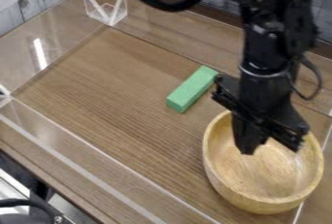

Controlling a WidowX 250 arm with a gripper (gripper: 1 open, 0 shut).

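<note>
My black gripper (259,121) reaches down from the top right, over the back rim of a round tan wooden bowl (259,184) at the lower right. It looks shut, and I see nothing held in it, though its tips are partly hard to make out. A green block (192,88) lies on the wooden table (97,112), left of the gripper and behind the bowl.
A clear plastic piece (107,7) stands at the back left. The left and middle of the table are clear. Dark cables lie at the lower left edge.
</note>
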